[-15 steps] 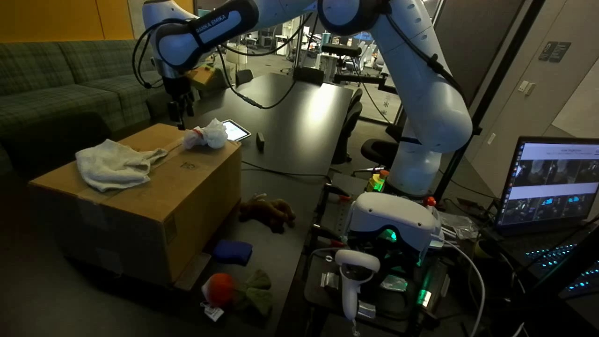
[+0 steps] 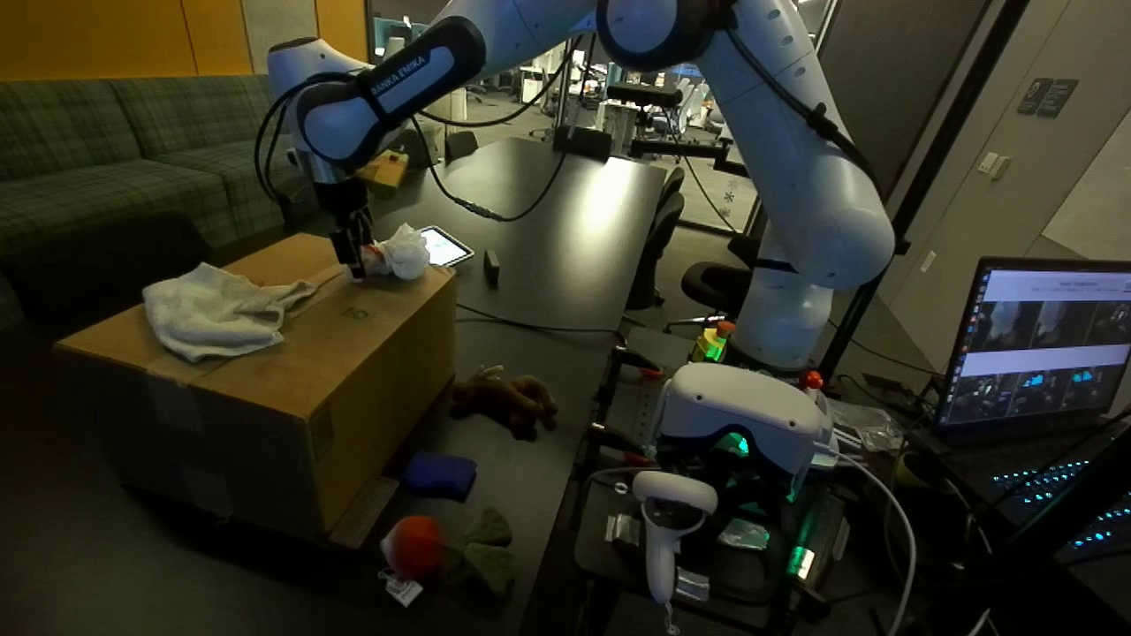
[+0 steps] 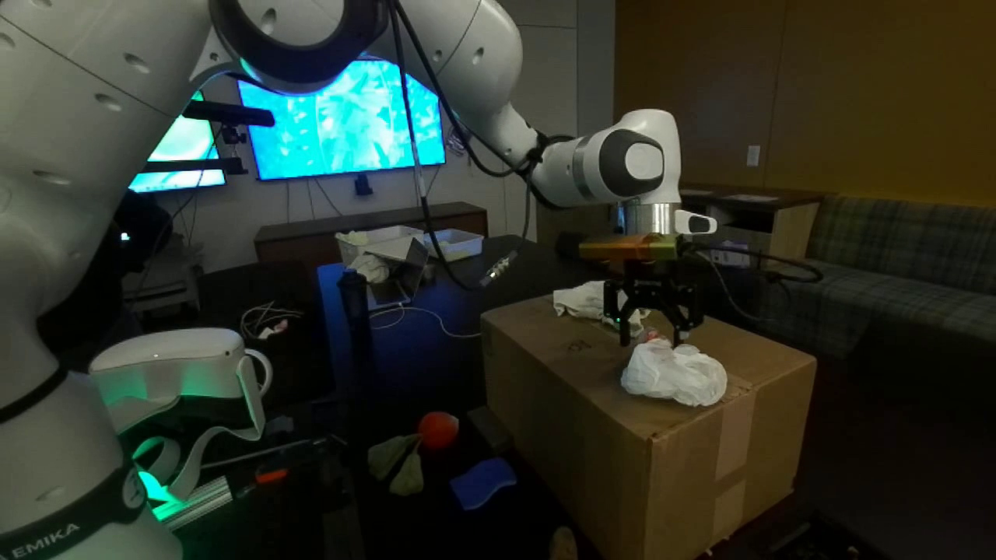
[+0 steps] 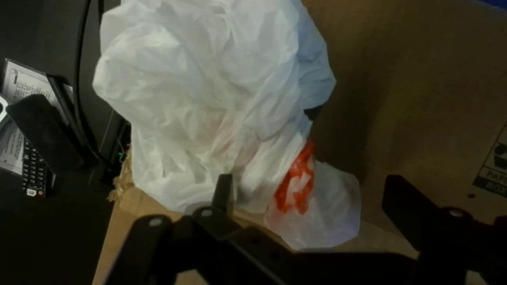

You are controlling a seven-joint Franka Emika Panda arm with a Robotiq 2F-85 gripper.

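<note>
A crumpled white plastic bag (image 4: 214, 95) with a red printed patch (image 4: 295, 183) lies near one end of the cardboard box's top. My gripper is low over the box, its fingers apart, with the bag's narrow red-marked end between them in the wrist view. The bag's bulk spreads beyond the fingertips. In the second exterior view, the gripper (image 3: 658, 336) points down right behind the bag (image 3: 674, 372). Whether a finger touches the bag cannot be told. The box (image 2: 382, 360) stands on the dark table, and a white cloth (image 2: 217, 313) rests on its other end.
On the table beside the box lie a brown plush toy (image 2: 505, 401), a blue cloth item (image 2: 439, 476) and a red and green plush (image 2: 413, 547). A lit tablet (image 2: 443, 246) sits behind the box. Farther back, the tabletop (image 2: 509, 191) is largely clear.
The gripper has come down and slightly toward the bag, from above the box top to the level of the bag's narrow end. The bag and the cloth look unmoved.
</note>
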